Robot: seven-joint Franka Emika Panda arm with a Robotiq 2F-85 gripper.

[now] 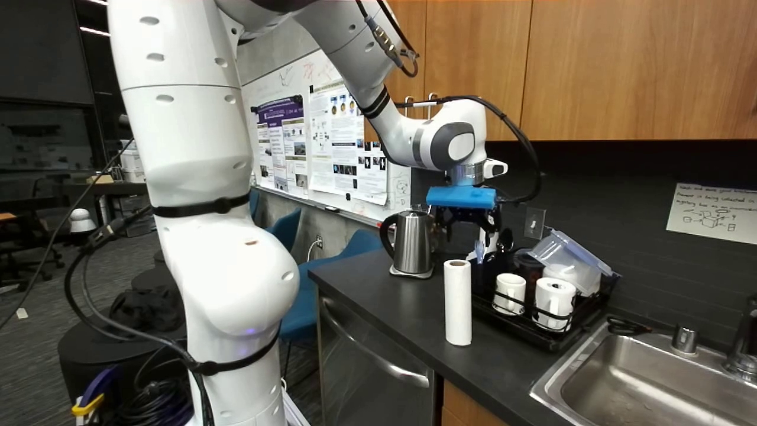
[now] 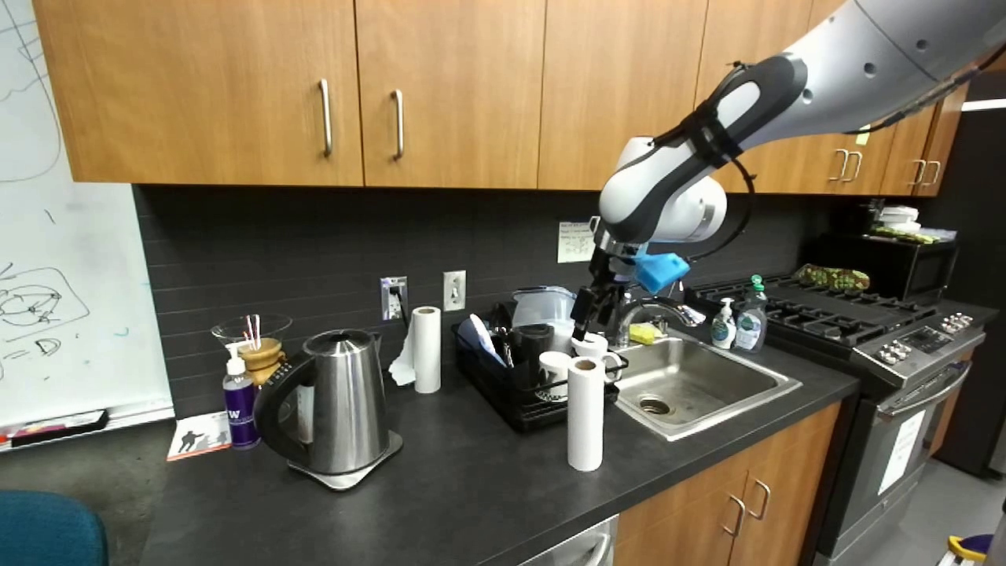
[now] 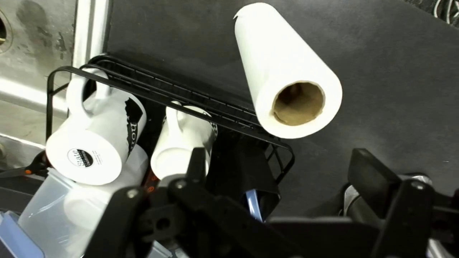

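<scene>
A white paper towel roll (image 1: pixel 458 304) stands upright on the dark counter, in front of the dish rack. From above, in the wrist view, its brown cardboard core (image 3: pixel 299 104) faces the camera. My gripper is wide open with its black fingers (image 3: pixel 373 182) apart, and it does not touch the roll. In the first exterior view the gripper (image 1: pixel 468 231) hangs higher than the roll's top and over the left part of the rack. The second exterior view has the roll (image 2: pixel 585 415) clear of the gripper (image 2: pixel 586 316).
The black dish rack (image 2: pixel 528 412) holds white mugs (image 3: pixel 96 133) and a clear plastic container (image 1: pixel 568 252). A steel kettle (image 2: pixel 344 401) and a second paper roll (image 2: pixel 427 349) stand left of the rack. The sink (image 2: pixel 703 377) lies to its right.
</scene>
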